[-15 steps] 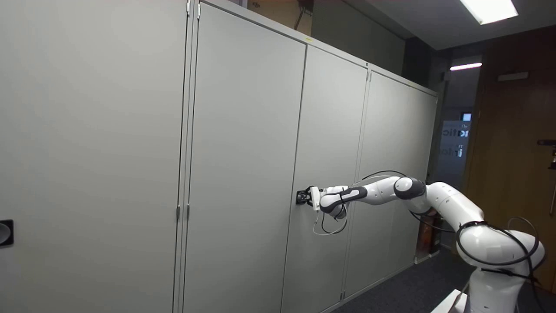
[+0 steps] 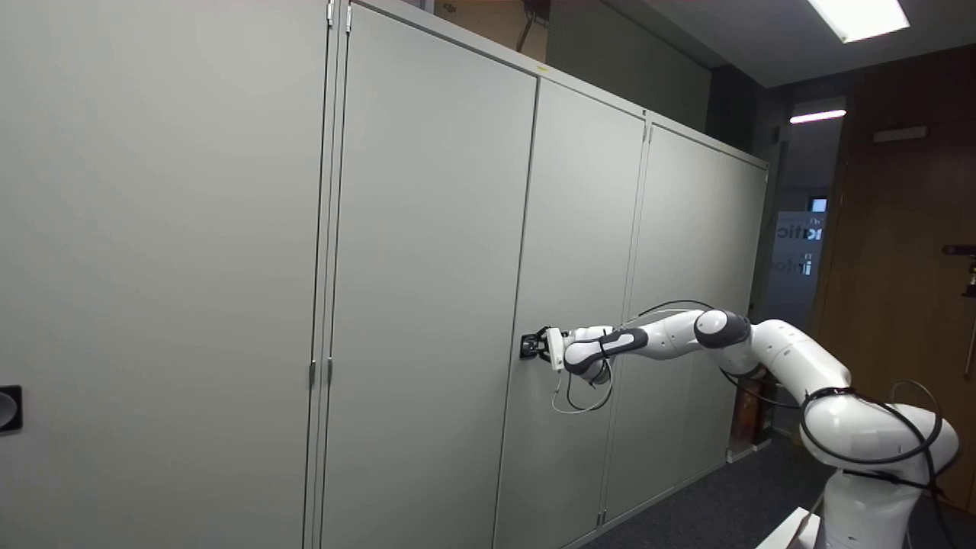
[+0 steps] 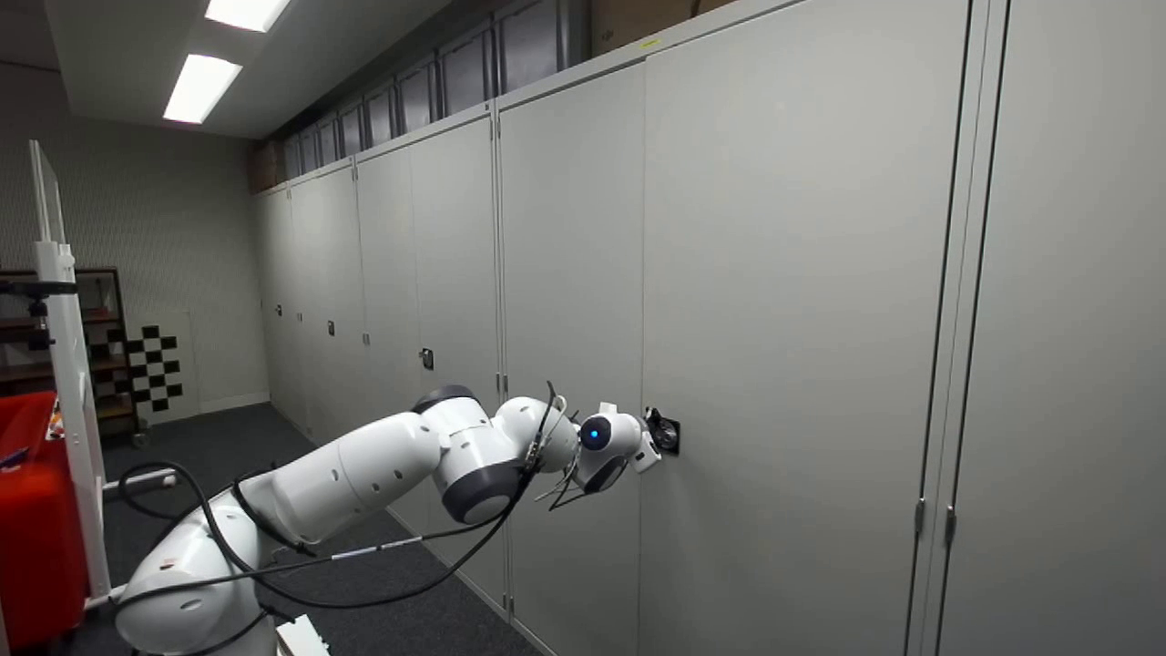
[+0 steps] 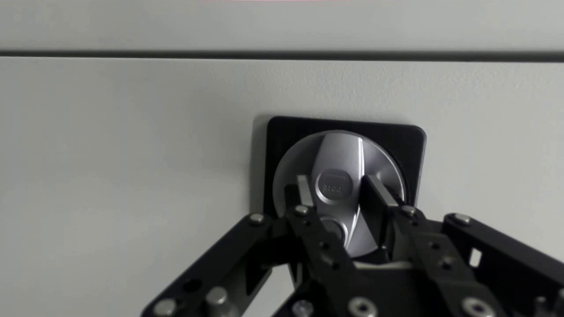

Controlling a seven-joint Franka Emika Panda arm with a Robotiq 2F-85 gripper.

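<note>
A grey metal turn knob (image 4: pixel 338 150) with a raised central grip sits in a square black plate (image 4: pixel 410 140) on a closed cabinet door (image 4: pixel 132 158). My gripper is shut on this grip, one finger at each side of it in the wrist view. The grip runs nearly at right angles to the door seam (image 4: pixel 158 54). From exterior view 1, the gripper (image 2: pixel 540 345) reaches the lock plate beside the seam. In exterior view 2 the hand partly covers the knob (image 3: pixel 667 434). The knob's lower end is partly hidden behind the fingers.
The adjoining cabinet door (image 2: pixel 430 274) stands flush and closed. Farther along the row is another lock (image 3: pixel 426 359). Cables (image 3: pixel 361 601) hang loosely along the arm. A red container (image 3: pixel 44 525) and a white frame (image 3: pixel 76 415) stand across the aisle.
The arm's links and hanging cable have shifted very slightly. The gripper stays at the knob, and the doors look unmoved.
</note>
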